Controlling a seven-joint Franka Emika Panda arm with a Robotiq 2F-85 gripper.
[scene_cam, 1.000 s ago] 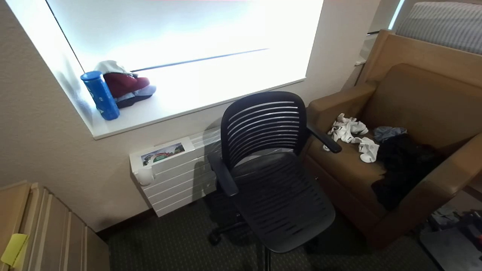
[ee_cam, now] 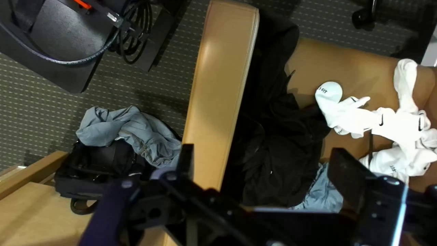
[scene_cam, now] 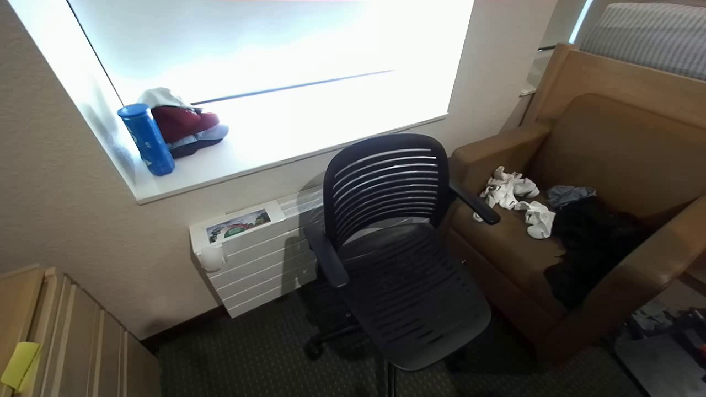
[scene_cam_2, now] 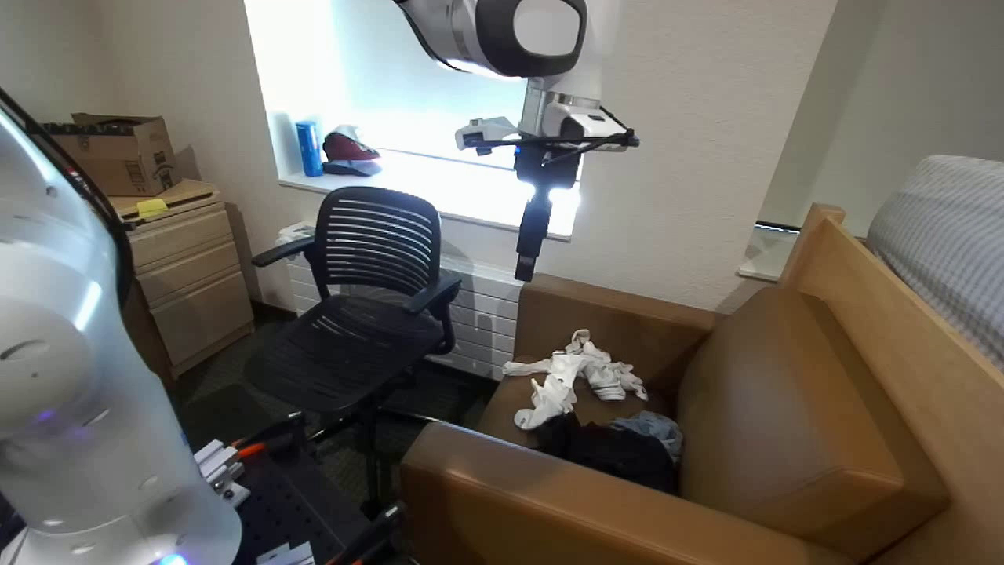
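My gripper hangs pointing down, in front of the window and above the brown armchair's window-side arm in exterior view 2. Its two fingers are wide apart in the wrist view, nothing held between them. Below on the armchair seat lie rumpled white socks, a heap of black clothing and a blue-grey cloth, partly covered by the black heap. The socks lie toward the window side in exterior view 2. Exterior view 1 shows no part of the gripper.
A black office chair stands beside the armchair. On the windowsill are a blue canister and stacked caps. Grey cloth rests on a black bag outside the armchair's arm. The sill's right part is clear.
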